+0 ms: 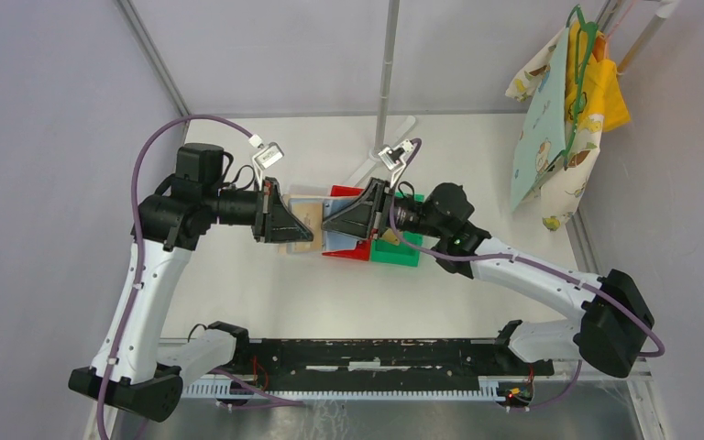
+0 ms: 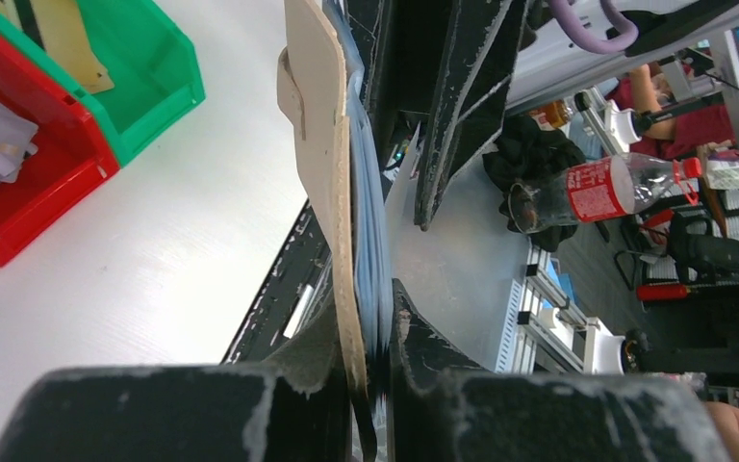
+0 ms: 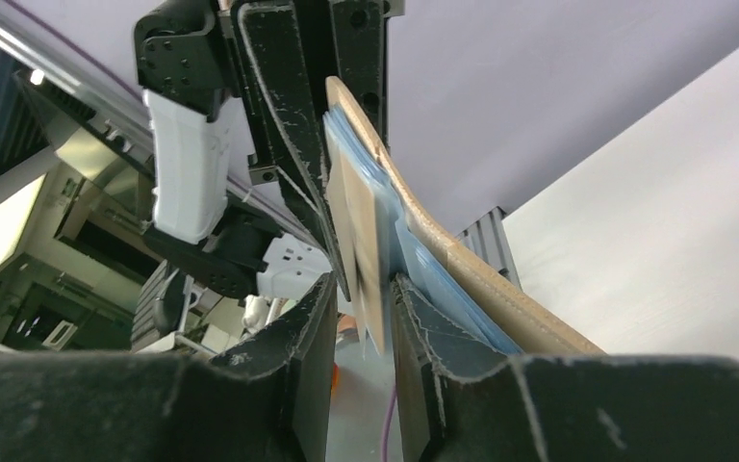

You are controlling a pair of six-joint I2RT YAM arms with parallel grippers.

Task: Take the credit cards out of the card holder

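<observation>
The card holder [image 1: 308, 225], tan outside with pale blue sleeves inside, hangs between the two grippers above the bins. My left gripper is shut on it; in the left wrist view it stands upright, seen edge-on. My right gripper is at the blue sleeves from the opposite side, its fingers close round the layers and slightly apart; whether they grip a card is unclear. In the top view both grippers nearly meet over the holder.
A red bin [image 2: 58, 130] with papers and a green bin [image 2: 159, 96] with a yellow item stand below on the white table. Cloth bags [image 1: 559, 137] hang at the right. The table's front is clear.
</observation>
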